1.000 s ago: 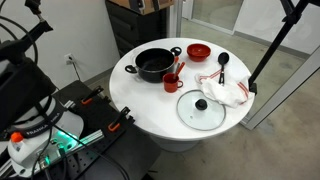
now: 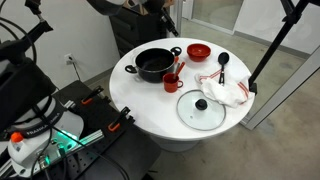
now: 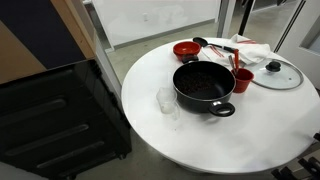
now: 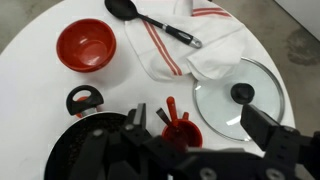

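In the wrist view my gripper is open, one finger (image 4: 136,120) at the left and the other (image 4: 257,122) at the right. Between them, beyond the tips, stands a red mug (image 4: 196,132) with red-handled utensils (image 4: 172,108) in it; nothing is visibly held. A black two-handled pot (image 2: 155,66) sits uncovered beside the mug, dark contents (image 3: 203,80) showing inside. Its apparent glass lid (image 2: 202,112), with a black knob, lies flat on the table. Above the far side of the table, the arm's end is partly cut off by the top edge in exterior view 1.
A red bowl (image 4: 86,45) sits behind the pot. Near it, a black spoon (image 4: 150,19) rests across a white, red-striped towel (image 4: 218,42). Something clear and crumpled (image 3: 168,101) lies left of the pot in exterior view 2. The front of the white table (image 3: 230,145) is bare.
Within the last second the arm's end has come into view at the top of exterior view 1. The tabletop objects have stayed where they were.
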